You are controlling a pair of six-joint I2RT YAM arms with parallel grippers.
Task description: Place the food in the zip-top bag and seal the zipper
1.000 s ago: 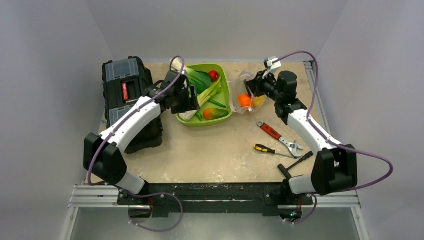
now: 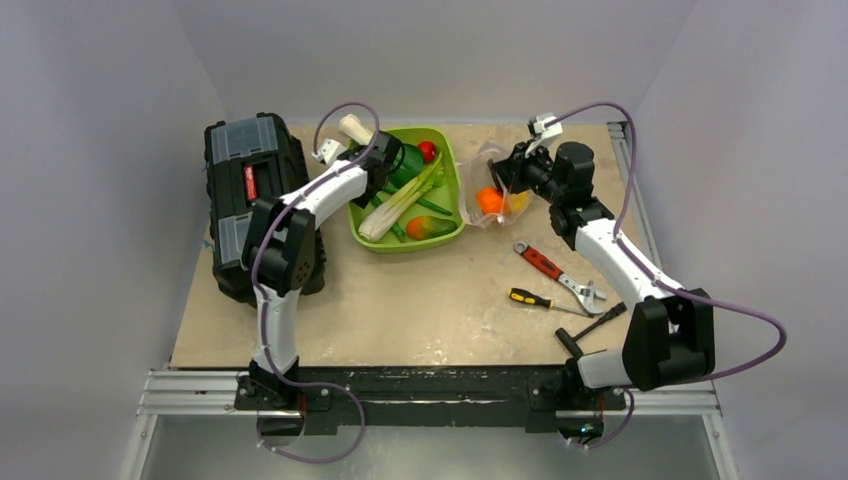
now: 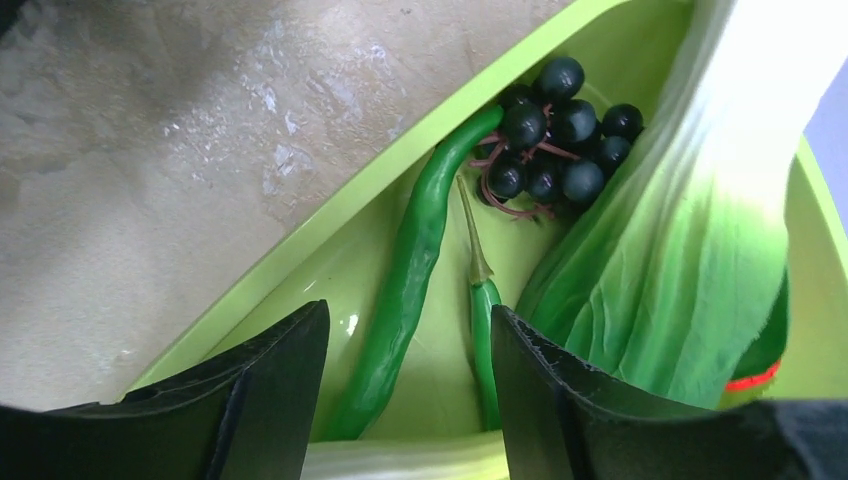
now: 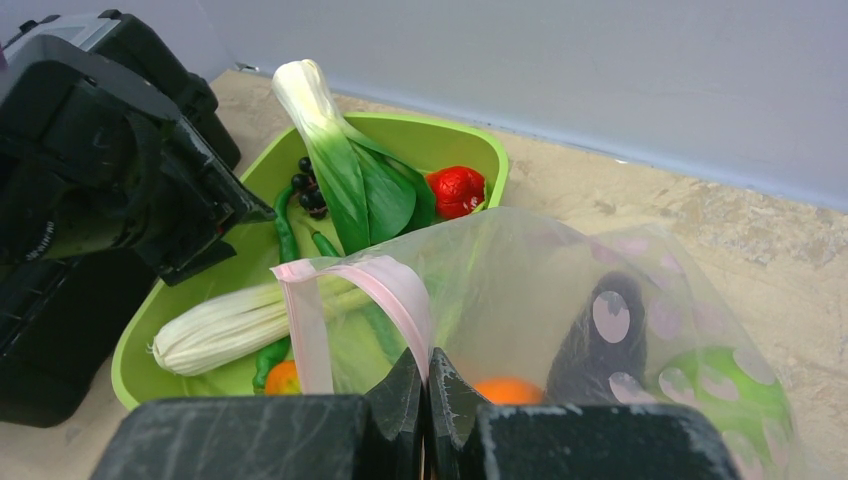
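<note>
A clear zip top bag (image 4: 520,290) with a pink zipper rim (image 4: 395,285) holds an orange item, a dark item and a green one. My right gripper is shut on the bag's rim, the film pinched between its fingertips. The green tray (image 2: 455,215) carries leafy greens, a red pepper (image 4: 457,192), a celery-like stalk (image 2: 395,215), an orange-green fruit (image 2: 430,227), dark grapes (image 3: 560,130) and green chillies (image 3: 405,270). Above the tray's left part, my left gripper stands part open, nothing between its fingers; chillies lie below the gap.
A black toolbox (image 2: 245,190) stands left of the tray. An adjustable wrench (image 2: 560,278), a screwdriver (image 2: 540,301) and a hammer-like tool (image 2: 595,327) lie at the right front. The table's front middle is clear.
The left arm has swung in from the front left, and its gripper has moved back over the tray, uncovering the stalk's base. My right arm and the bag have stayed still.
</note>
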